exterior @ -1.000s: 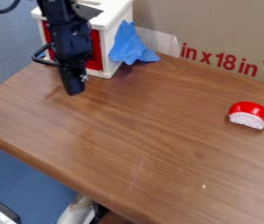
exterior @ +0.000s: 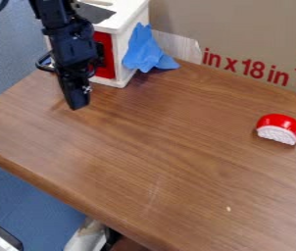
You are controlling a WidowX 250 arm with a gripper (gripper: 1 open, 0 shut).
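My dark gripper (exterior: 78,90) hangs low over the back left of the wooden table (exterior: 151,176), pointing down in front of a white box with red panels (exterior: 106,55). Whether its fingers are open or shut is too small to tell. A red-and-white rounded object (exterior: 279,128) rests on the table at the right, far from the gripper. A blue cloth (exterior: 147,52) lies against the box's right side.
A cardboard panel (exterior: 249,34) with red lettering stands along the back edge. The middle and front of the table are clear. Blue surface (exterior: 20,196) shows beyond the table's left edge.
Over the last second my gripper has moved slightly to the left. The objects on the table have not moved.
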